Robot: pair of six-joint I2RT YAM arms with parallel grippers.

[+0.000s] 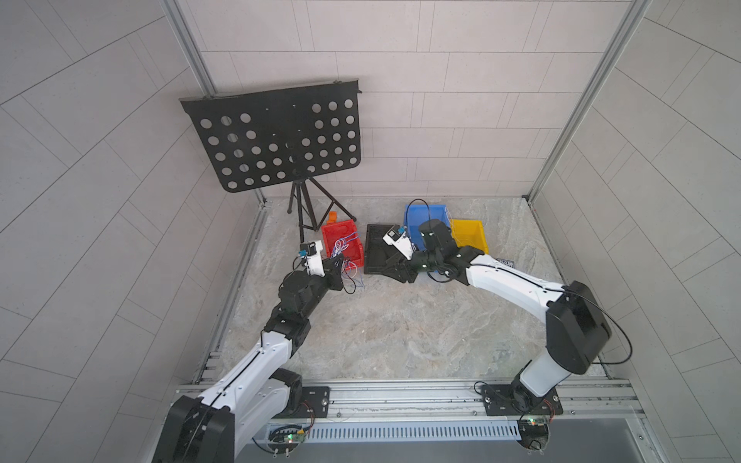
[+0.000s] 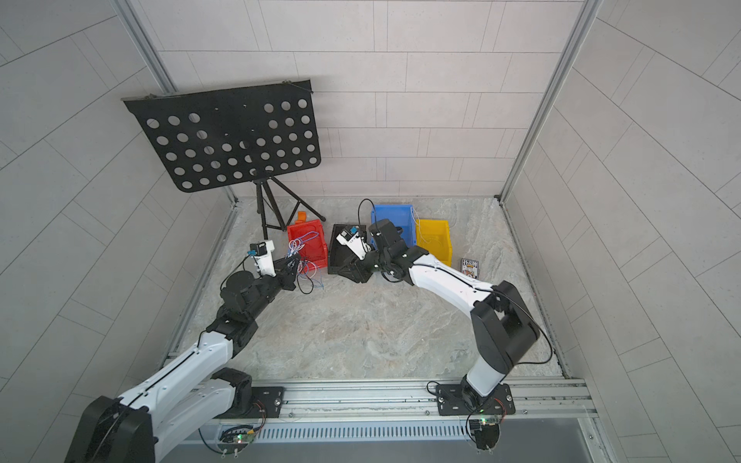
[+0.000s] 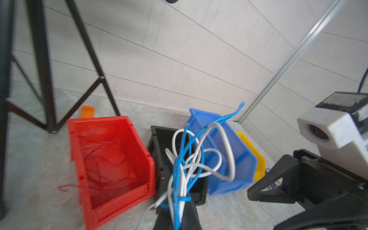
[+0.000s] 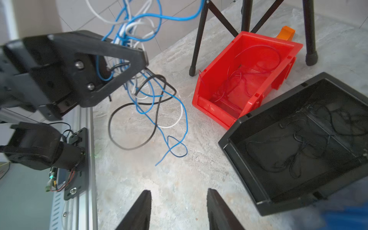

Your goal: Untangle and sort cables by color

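Observation:
A tangled bundle of blue and white cables is clamped in my left gripper, which is shut on it; black and blue loops hang from beneath it, with a black cable [image 4: 112, 126] among them in the right wrist view. My right gripper stands open over bare table, nothing between its fingers. Red cables lie inside the red bin [image 4: 203, 82], with one end over its rim. Thin black cables [image 4: 299, 141] rest in the black bin [image 4: 249, 187]. The blue bin [image 1: 417, 212] is partly hidden behind my right arm.
The yellow bin [image 1: 469, 231] stands at the right of the row. Behind the red bin are an orange piece [image 4: 285, 33] and the legs of a black stand [image 1: 301, 212]. In front of the bins the table is clear.

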